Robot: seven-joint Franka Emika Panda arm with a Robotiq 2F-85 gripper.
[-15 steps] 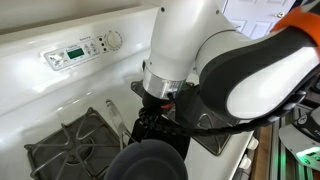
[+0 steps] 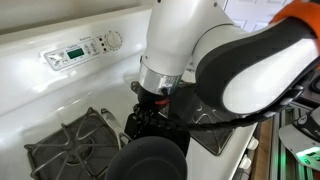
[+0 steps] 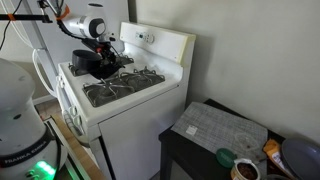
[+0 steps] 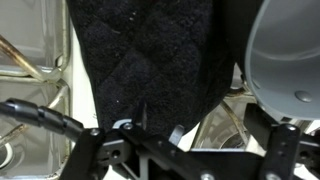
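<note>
A dark round pan sits at the front of the stove in exterior view 1, beside and below my gripper. In the wrist view its grey inside fills the right edge. Black quilted cloth lies below the gripper, seen also as a dark patch behind the pan. My gripper stands open over the cloth's edge, its dark fingers apart. Nothing shows gripped; whether a finger touches the cloth or pan, I cannot tell.
Burner grates lie left of the pan. The stove's control panel rises behind. On a dark table away from the stove are a grey cloth, a green cup and another pan.
The arm has shifted slightly left in exterior view 1. The pan looks nearly unmoved.
</note>
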